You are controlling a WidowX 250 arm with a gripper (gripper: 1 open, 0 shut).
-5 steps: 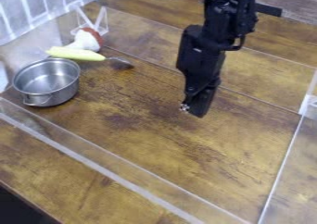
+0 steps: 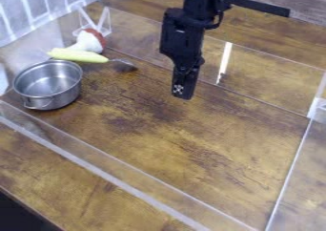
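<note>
The black robot arm hangs from the top centre, its gripper [image 2: 181, 82] pointing down over the middle of the wooden table. Whether its fingers are open or shut is hard to make out at this size; no object is visible in them. A steel pot [image 2: 49, 77] stands at the left. Behind it lie a yellow corn-like object [image 2: 78, 55] and a white item [image 2: 91, 39] with some red on it.
A small dark object [image 2: 124, 65] lies right of the yellow one. Clear low edges border the wooden work area [image 2: 204, 158], whose middle and front are bare. A white brick-patterned wall runs along the upper left.
The arm has moved left and back, its gripper rising in the picture. The objects on the table have stayed where they were.
</note>
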